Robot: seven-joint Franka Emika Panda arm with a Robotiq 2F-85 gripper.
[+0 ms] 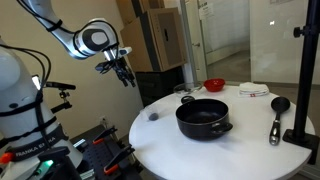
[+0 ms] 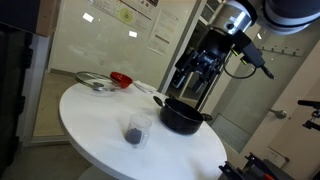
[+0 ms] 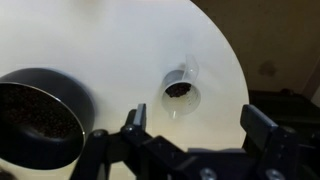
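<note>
My gripper (image 1: 128, 74) hangs high over the table's left side in exterior view 1, fingers open and empty. A clear cup (image 2: 140, 121) stands on the white table with dark bits at its bottom. From the wrist view the cup (image 3: 191, 104) shows ahead of the fingers and well below them, touched by neither. The black pot (image 1: 204, 119) sits near the middle of the table, uncovered; in the wrist view the pot (image 3: 82, 92) has many small dark pieces inside.
A glass lid (image 2: 97, 84) and a red bowl (image 1: 215, 85) lie toward the table's far side. A folded white cloth (image 1: 254, 90) and a black ladle (image 1: 276, 130) are to the right, near a black post (image 1: 305, 80). The table's front is bare.
</note>
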